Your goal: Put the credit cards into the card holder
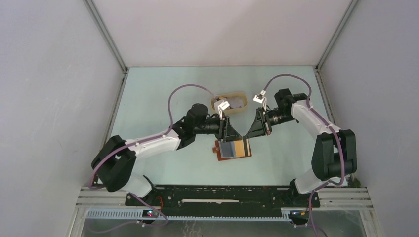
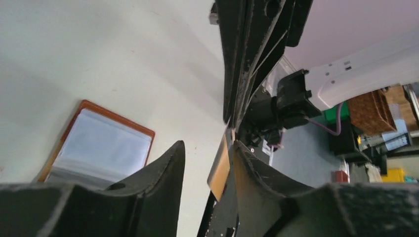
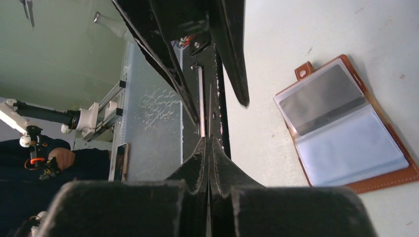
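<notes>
An orange card with a dark stripe (image 1: 241, 148) hangs over the card holder (image 1: 217, 156), upright in the wrist views. My right gripper is shut on this card (image 3: 210, 113), which shows edge-on above its fingertips. My left gripper has its fingers apart, close beside the card (image 2: 218, 170). The brown leather holder (image 3: 380, 182) lies open on the table, with clear sleeves, one grey and one pale blue.
A tan basket (image 1: 237, 95) with grey cards stands behind the grippers, partly hidden by them. The white table (image 1: 153, 86) is clear around the holder and at both sides.
</notes>
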